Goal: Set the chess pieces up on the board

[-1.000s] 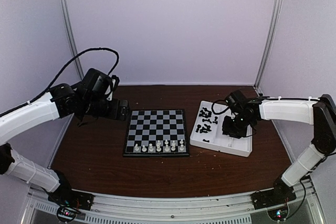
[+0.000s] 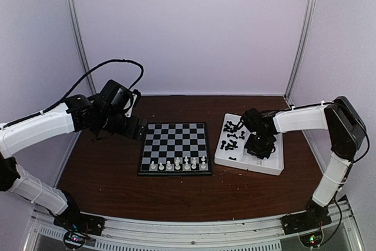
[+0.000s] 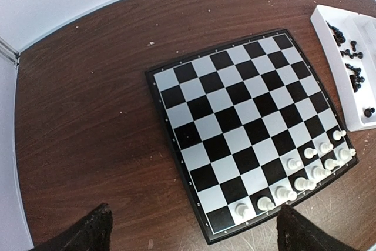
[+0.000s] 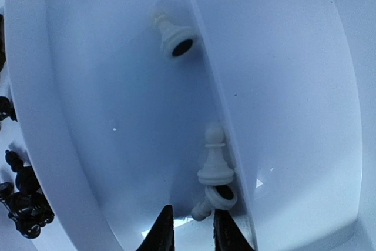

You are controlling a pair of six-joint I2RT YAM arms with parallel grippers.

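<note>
The chessboard [image 2: 174,139] lies mid-table, several white pieces [image 3: 265,203] standing along its near edge. To its right sits the white tray [image 2: 226,160] with black pieces [image 2: 228,144]. My right gripper is down in the tray, fingers part apart, beside a white pawn [image 4: 215,163] and a second white piece [image 4: 220,197] lying against a divider; another white piece [image 4: 176,39] lies farther up. Whether anything is between the fingertips is unclear. My left gripper hangs open above the board's left side, nothing visible between its fingers.
The brown table [image 2: 106,180] is clear left of the board and in front of it. Pale walls [image 2: 188,33] enclose the back and sides.
The right arm has shifted slightly left, its elbow drawing inward, with the gripper staying over the tray. The left arm has moved slightly right.
</note>
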